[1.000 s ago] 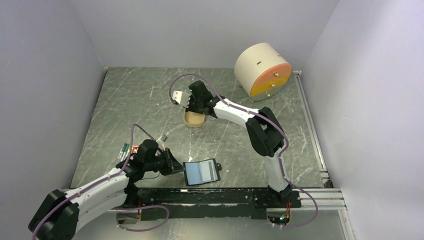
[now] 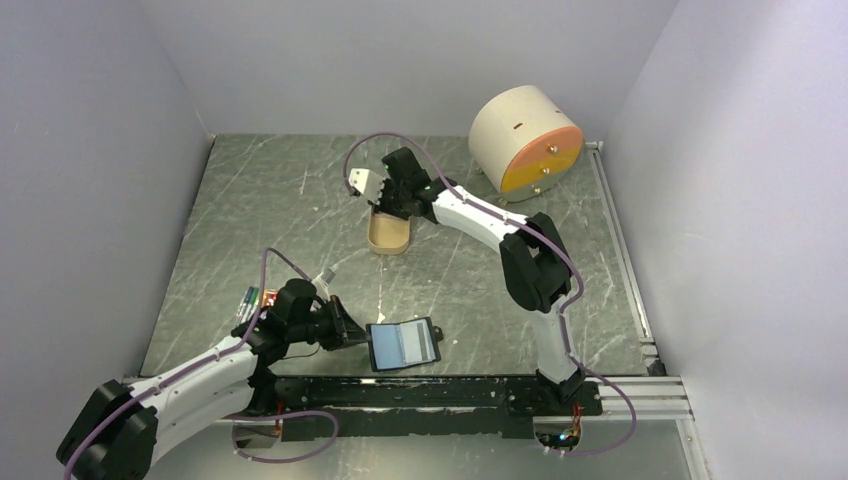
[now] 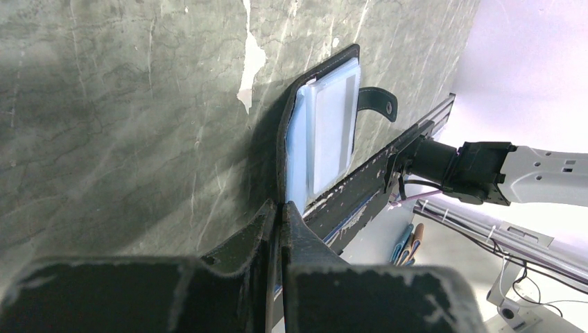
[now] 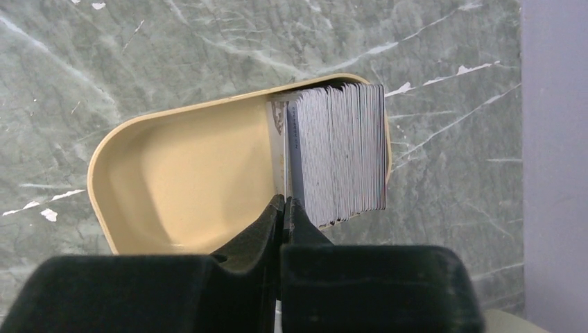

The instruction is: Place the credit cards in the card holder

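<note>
The card holder point(image 2: 388, 347) lies open near the table's front edge, its clear sleeves point(image 3: 334, 132) showing and its dark strap point(image 3: 378, 103) out to the side. My left gripper is shut on the holder's near dark edge. In the right wrist view, a tan box point(image 4: 114, 201) holds a tight stack of cards point(image 4: 343, 152) on edge at one end. My right gripper is shut at the front of this stack. A thin white card edge point(image 4: 285, 139) runs down to its fingertips; whether they pinch it cannot be seen.
A large cream drum-shaped cabinet point(image 2: 518, 125) with an orange and yellow front stands at the back right. Small coloured items point(image 2: 248, 302) lie beside the left arm. Between the tan box and the holder the table is clear.
My right gripper has moved slightly towards the back of the table and to the right over the tan box. The left arm and the card holder have stayed still.
</note>
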